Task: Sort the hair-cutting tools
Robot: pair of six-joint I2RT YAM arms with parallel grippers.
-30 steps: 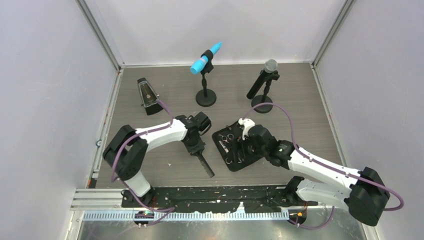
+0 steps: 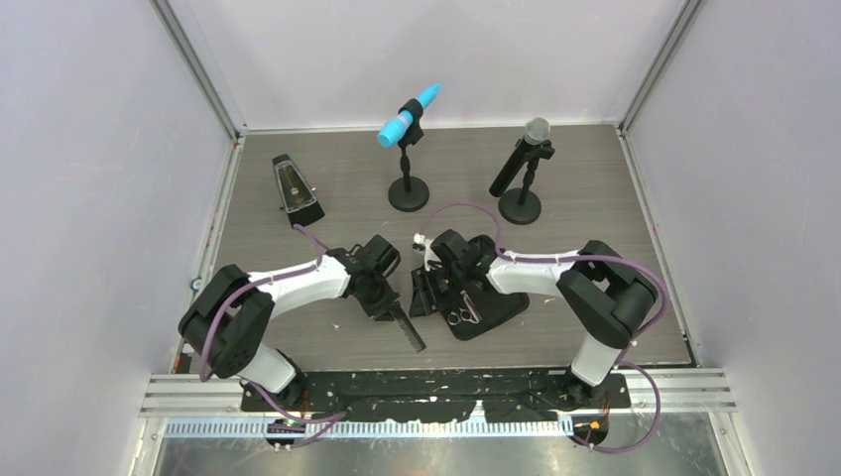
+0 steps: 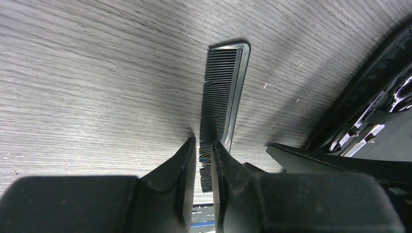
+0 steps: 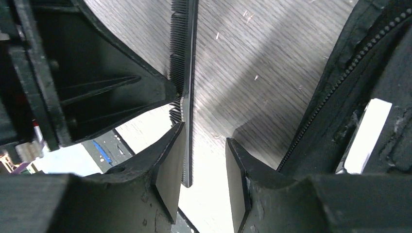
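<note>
A dark comb lies on the table left of an open black zip case, which holds scissors and other tools. In the left wrist view, my left gripper is at one end of the comb, with a narrow gap between its fingers. Comb teeth show through that gap, and one finger covers part of the comb's spine. My right gripper stands open over the comb, close beside the left gripper. Its left finger hides a stretch of the comb.
A metronome, a stand with a blue microphone and a stand with a grey-headed microphone are at the back. Both grippers are close together. Between them and the back objects, the table is mostly clear.
My right gripper has moved left from above the case to beside the left gripper. The left arm has shifted slightly left. The comb looks unmoved.
</note>
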